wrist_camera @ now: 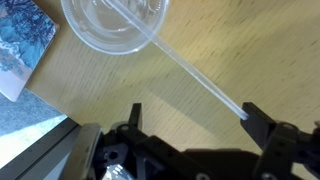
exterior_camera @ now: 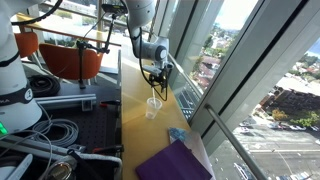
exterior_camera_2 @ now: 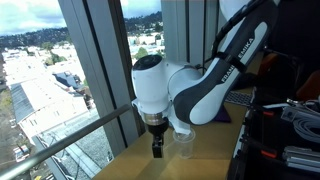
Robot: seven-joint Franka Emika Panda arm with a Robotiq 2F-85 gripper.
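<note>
A clear plastic cup [wrist_camera: 118,38] stands on the wooden table at the top of the wrist view, cut off by the frame edge. From it a pale translucent straw [wrist_camera: 185,65] slants down to the right, its end appearing close to the right fingertip [wrist_camera: 256,122]. My gripper is open, and bare table shows between its fingers. Whether the straw touches that finger, I cannot tell. Exterior view 1 has the cup [exterior_camera: 153,108] just in front of the gripper [exterior_camera: 156,84]. In exterior view 2 the cup [exterior_camera_2: 186,143] is beside the gripper [exterior_camera_2: 157,148].
Windows with a ledge [exterior_camera_2: 70,145] run along one side of the table. A purple flat item [exterior_camera: 172,163] and a small blue packet [exterior_camera: 178,134] lie on the table. A blue patterned item [wrist_camera: 25,40] is left of the cup. Cables [exterior_camera: 60,130] fill the other side.
</note>
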